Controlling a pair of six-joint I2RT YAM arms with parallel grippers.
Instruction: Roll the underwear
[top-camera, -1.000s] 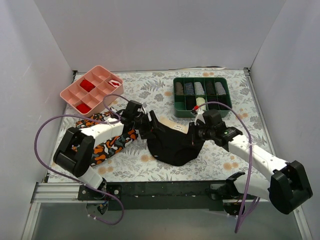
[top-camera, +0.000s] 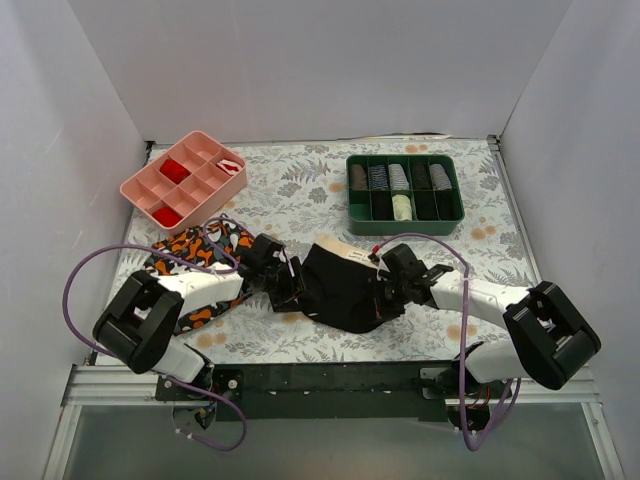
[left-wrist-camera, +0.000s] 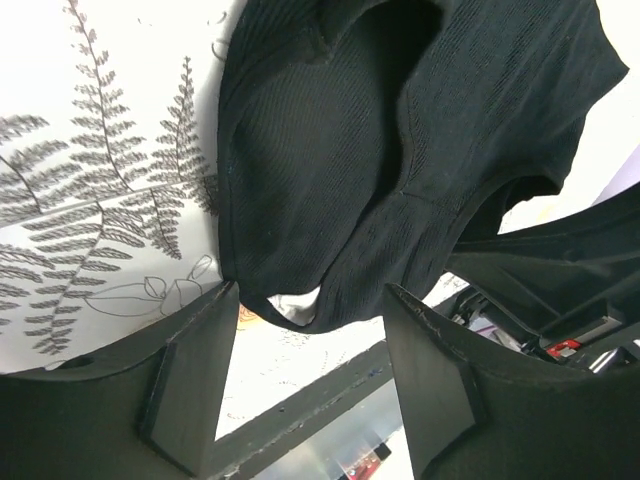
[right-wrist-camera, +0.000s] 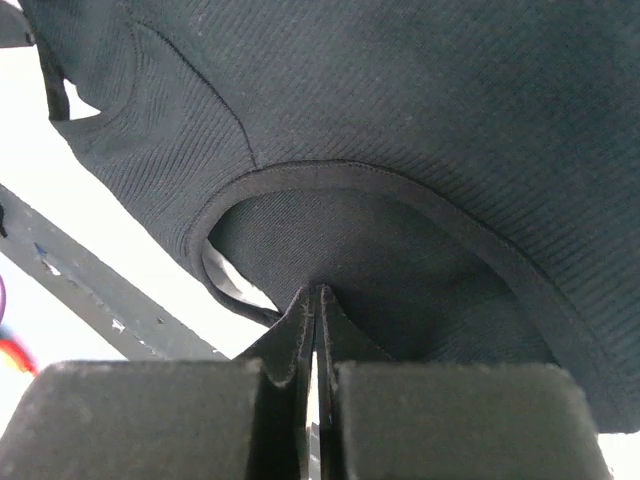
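Note:
The black underwear (top-camera: 340, 285) lies spread on the patterned table, its pale waistband (top-camera: 345, 250) toward the back. At its left edge is my left gripper (top-camera: 298, 295), low over the cloth. In the left wrist view, the left gripper is part open, with a folded edge of the underwear (left-wrist-camera: 300, 180) between and beyond its fingertips. My right gripper (top-camera: 378, 300) is down at the right side of the cloth. The right wrist view shows the right gripper shut over the underwear (right-wrist-camera: 400, 110); no cloth shows between its tips.
A pink divided box (top-camera: 185, 180) stands at the back left, a green divided box (top-camera: 405, 192) with rolled items at the back right. Orange, black and white patterned cloth (top-camera: 205, 318) lies under the left arm. The table between the boxes is clear.
Both grippers have come down and toward the front edge. The right one has also shifted left, and the underwear's left and right edges have altered slightly.

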